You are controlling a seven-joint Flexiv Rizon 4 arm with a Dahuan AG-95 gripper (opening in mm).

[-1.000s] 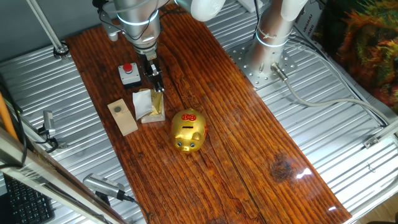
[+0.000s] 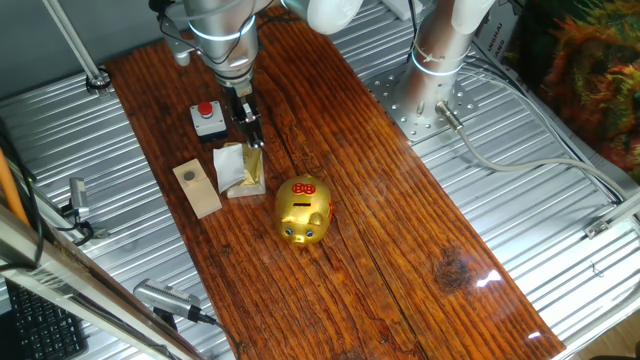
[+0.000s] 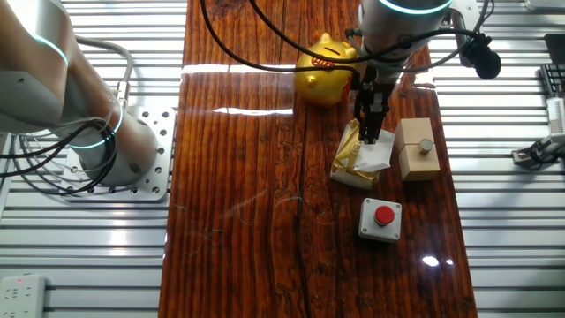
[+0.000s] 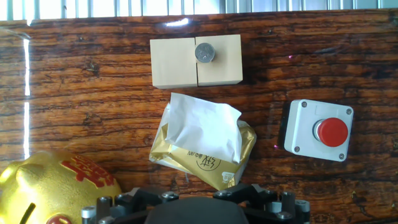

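Observation:
My gripper [image 2: 257, 144] hangs over the table close to a gold tissue packet [image 2: 252, 170], pointing down; whether its fingers are apart cannot be told from these views. At the bottom edge of the wrist view only dark parts of it show, and no object is visible held there. A white tissue [image 4: 205, 124] sticks out of the packet. Beyond the packet, a silver coin [image 4: 204, 53] rests on a pale wooden block [image 4: 173, 62], near a seam across the wood. A golden piggy bank [image 2: 304, 215] with a slot in its back stands beside the packet.
A grey box with a red push button [image 2: 207, 113] stands on the packet's other side from the piggy bank. Much of the wooden table [image 2: 400, 270] is bare. Black cables [image 3: 282, 66] hang across the second exterior view.

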